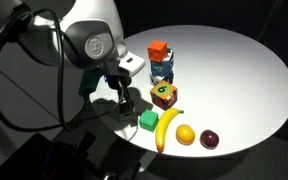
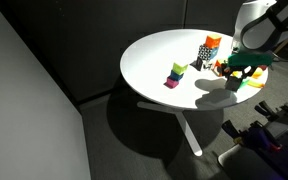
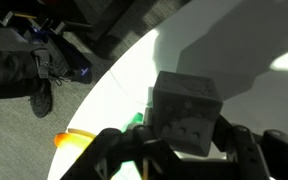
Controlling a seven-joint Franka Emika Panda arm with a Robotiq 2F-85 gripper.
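My gripper (image 1: 125, 103) is low over the near left side of the round white table, shut on a dark block. The block (image 3: 187, 92) sits between the fingers in the wrist view, its near face turned to the camera. Right of the gripper lies a green block (image 1: 149, 120), apart from it in exterior view 1. A yellow banana (image 1: 165, 130) lies beside the green block. In exterior view 2 the gripper (image 2: 238, 74) is at the table's right side. Whether the dark block touches the table I cannot tell.
Behind stands a stack topped by an orange block (image 1: 158, 51), with a patterned cube (image 1: 164, 95) in front. An orange fruit (image 1: 185, 134) and a dark red one (image 1: 209, 139) lie near the edge. Stacked coloured blocks (image 2: 178, 70) stand leftward in exterior view 2. The table's right side (image 1: 254, 85) is bare.
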